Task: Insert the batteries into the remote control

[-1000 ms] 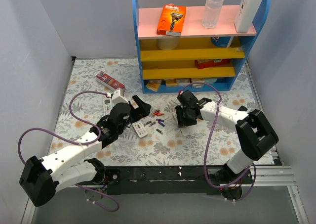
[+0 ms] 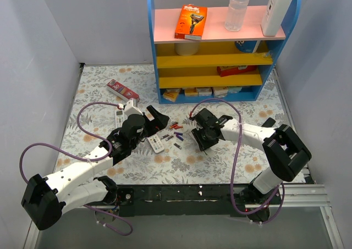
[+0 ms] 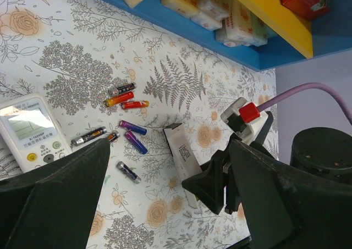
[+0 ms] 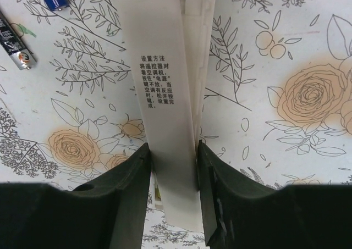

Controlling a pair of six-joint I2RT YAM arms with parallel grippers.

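Note:
A slim white remote (image 4: 199, 18) lies on the flowered cloth, with its white battery cover (image 4: 159, 89), printed with Chinese text, lying askew along it. My right gripper straddles the cover, one finger close against each long edge; whether they press on it I cannot tell. The fingers hide part of the remote's lower end. Left of it, loose batteries lie scattered: a purple battery (image 3: 135, 142), a black battery (image 3: 128, 172), an orange battery (image 3: 119, 99) and several others. Above the cloth my left gripper hangs open, nothing between its fingers.
A larger white remote with a screen (image 3: 32, 129) lies left of the batteries. The blue-sided shelf (image 2: 209, 97) stands at the back, small packets on its bottom level. A red box (image 2: 122, 90) lies at the back left. The front cloth (image 2: 181, 172) is clear.
My right gripper has shifted left and toward the front, and its hand has turned a little over the slim remote. The left arm and the loose batteries stay where they were.

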